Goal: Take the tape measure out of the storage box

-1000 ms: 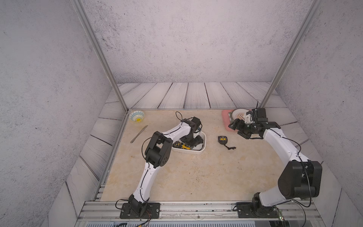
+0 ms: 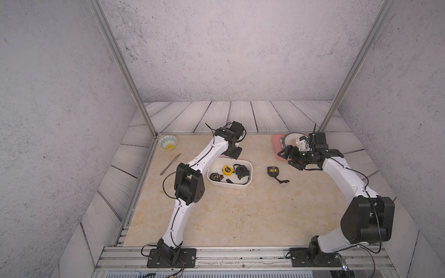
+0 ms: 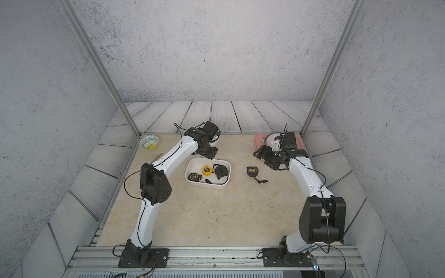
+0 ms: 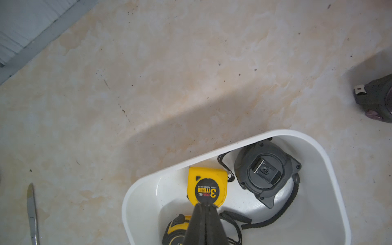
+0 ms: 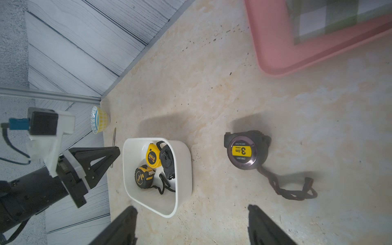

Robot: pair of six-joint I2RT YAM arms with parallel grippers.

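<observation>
The white storage box point(image 2: 211, 183) holds a yellow tape measure point(image 4: 196, 179), a dark grey tape measure point(image 4: 255, 163) with a black strap, and a black-and-yellow one point(image 4: 175, 232). Outside the box, on the bare table to its right, lies another black tape measure point(image 5: 244, 151) with a yellow label and a wrist strap. My left gripper is raised above the box's far side, fingers pressed together with nothing between them; in its wrist view the tips overlap the yellow tape measure's lower edge. My right gripper stands open and empty near the pink tray.
At the back right, partly behind the right gripper, is a pink tray point(image 5: 271, 61) bearing a plate point(image 2: 289, 136). A patterned bowl point(image 2: 167, 142) and a knife point(image 2: 170, 164) lie at the left. The table's front is clear.
My left gripper has risen out of the box and moved back towards its far side, uncovering the tape measures inside. The right arm has hardly moved.
</observation>
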